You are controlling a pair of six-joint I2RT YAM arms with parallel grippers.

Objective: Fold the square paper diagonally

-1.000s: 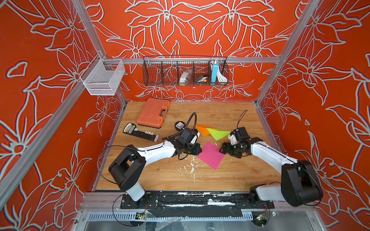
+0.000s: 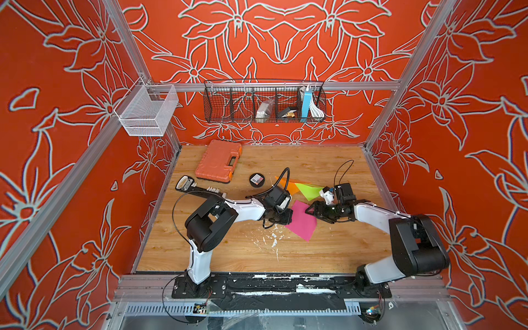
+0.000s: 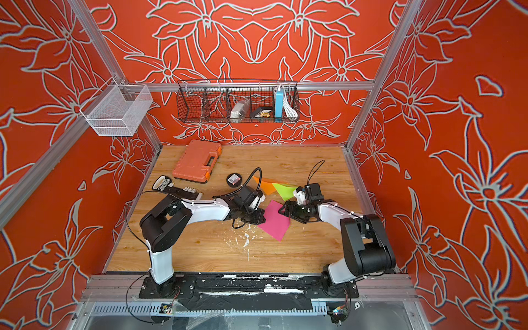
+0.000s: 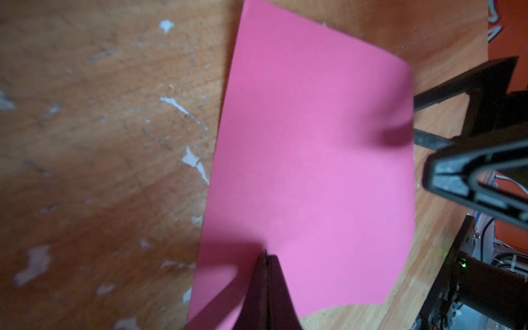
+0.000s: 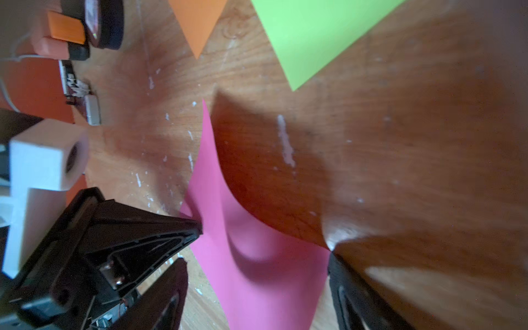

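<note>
The square pink paper (image 2: 301, 222) lies mid-table between both grippers. In the left wrist view my left gripper is shut, its tips down on the near part of the pink sheet (image 4: 313, 154). My right gripper is open at the sheet's other side, one fingertip at its edge. In the right wrist view the pink sheet (image 5: 247, 258) curves up, with one corner raised off the wood; whether it is pinched by anything there cannot be told.
Orange (image 2: 290, 186) and green (image 2: 309, 190) papers lie just behind. A tool case (image 2: 214, 162), a black round object (image 2: 256, 179) and a black strip (image 2: 206, 190) are at back left. White flecks mark the front wood, which is otherwise clear.
Both arms have moved, the left one rightward onto the paper, the right one slightly leftward over it. The pink sheet looks shifted slightly toward the back.
</note>
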